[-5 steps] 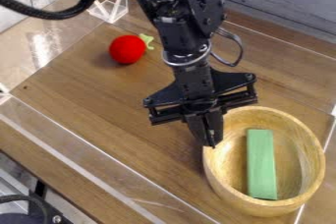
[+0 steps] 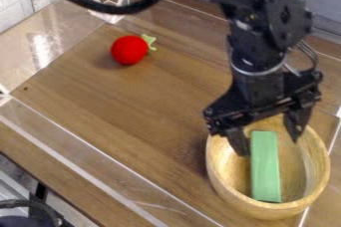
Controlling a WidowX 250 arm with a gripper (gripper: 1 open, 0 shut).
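Observation:
My black gripper [image 2: 262,121] hangs over the back half of a tan round bowl [image 2: 229,181] at the lower right, its fingers open. A flat green bar [image 2: 265,176] lies lengthwise inside the bowl, below the gripper. The bar's far end is close under the fingers; whether they touch it I cannot tell.
A red tomato-like item [image 2: 130,50] with a green stem sits at the upper left of the wooden table [image 2: 107,112]. The middle and left of the table are otherwise clear. A wall and edge strips border the left side.
My gripper has moved right, from beside the bowl's upper left rim to over the bowl and the green bar. The bowl and red item have stayed put.

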